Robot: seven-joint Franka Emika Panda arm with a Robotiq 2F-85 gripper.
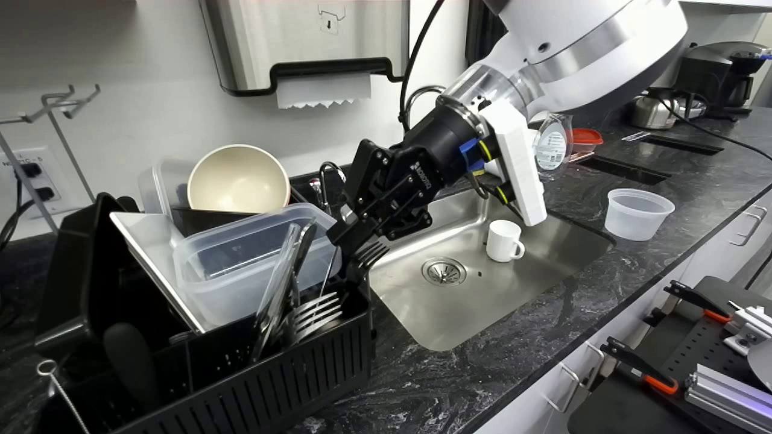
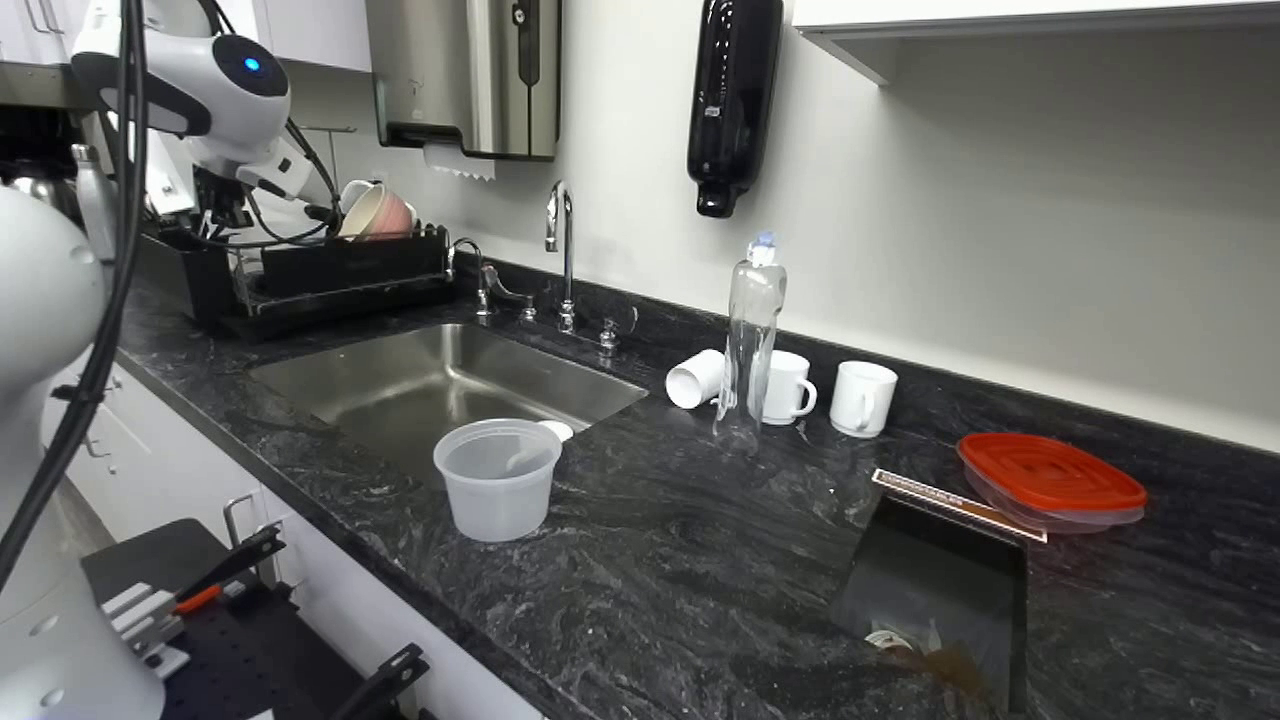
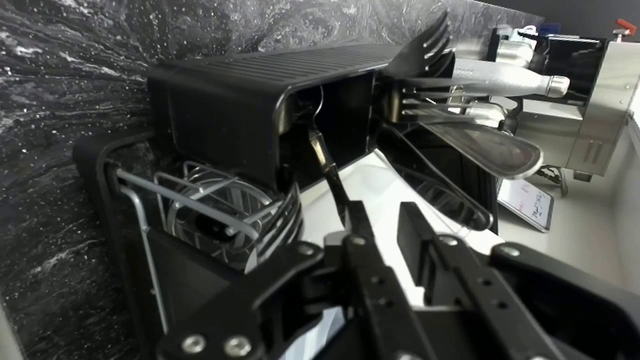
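My gripper is partly open above the cutlery holder [image 3: 210, 120] of the black dish rack [image 1: 282, 383], with a clear gap between its fingers. One thin utensil [image 3: 327, 162] stands in the holder, its upper end right by the left finger in the wrist view; whether they touch I cannot tell. Forks [image 1: 315, 316] and other cutlery handles [image 1: 278, 286] rise from the same holder. In exterior view 1 the gripper [image 1: 345, 235] covers part of a dark fork [image 1: 371, 255] behind it.
A clear plastic container [image 1: 249, 249] and a cream bowl [image 1: 239, 179] sit in the rack close to the gripper. Right of the rack lies the sink [image 1: 463, 304] with a white mug [image 1: 503, 241]. A translucent tub [image 2: 498, 480] stands on the counter beyond.
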